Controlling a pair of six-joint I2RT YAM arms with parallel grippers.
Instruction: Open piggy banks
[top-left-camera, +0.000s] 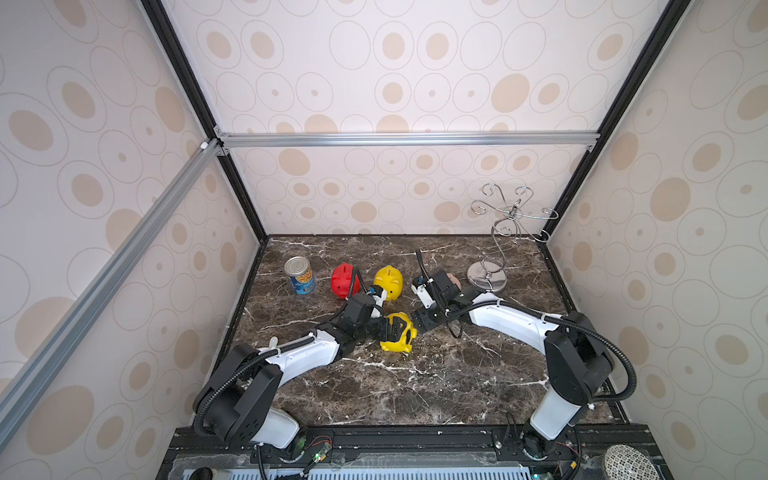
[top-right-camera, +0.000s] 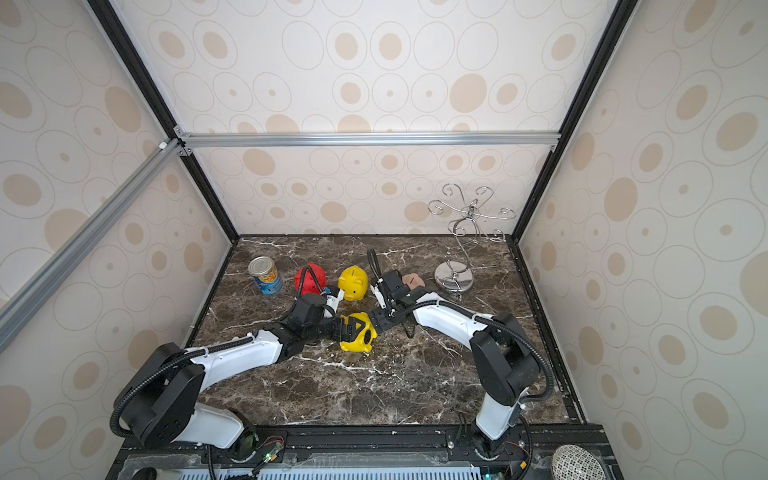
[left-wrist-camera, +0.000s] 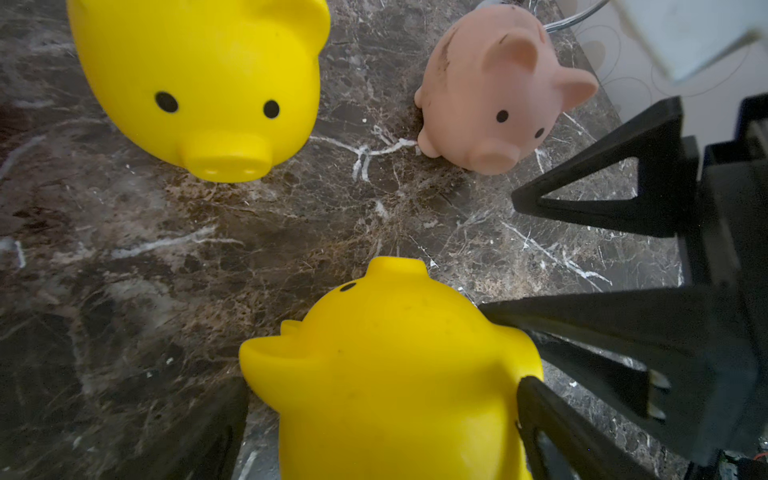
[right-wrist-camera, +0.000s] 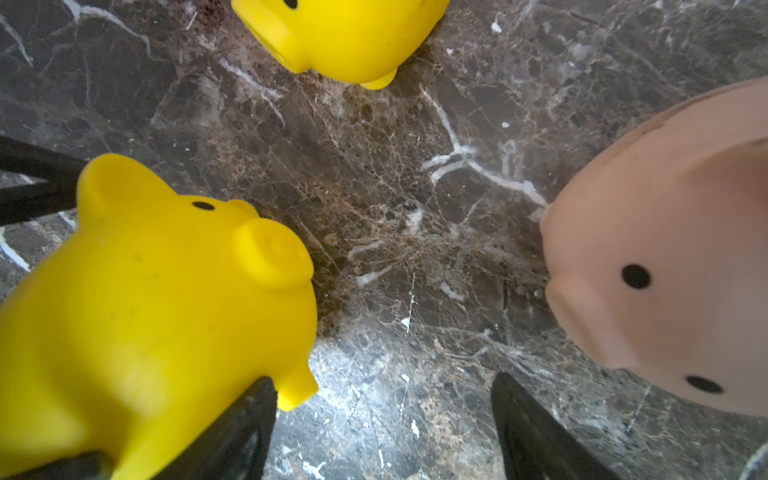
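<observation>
A yellow piggy bank (top-left-camera: 397, 341) lies in the front middle of the table between my two grippers. My left gripper is open around it, its dark fingertips at either side of the bank. My right gripper is part open beside the same bank, with bare table between its fingertips. A second yellow piggy bank (top-right-camera: 353, 281) sits behind, with a red one (top-right-camera: 310, 274) to its left, partly hidden by the left arm. A pink piggy bank (left-wrist-camera: 480, 96) sits behind my right gripper.
A tin can (top-left-camera: 299, 277) stands at the back left, and a chrome wire stand on a round base (top-left-camera: 486, 284) at the back right. The front of the table is mostly clear.
</observation>
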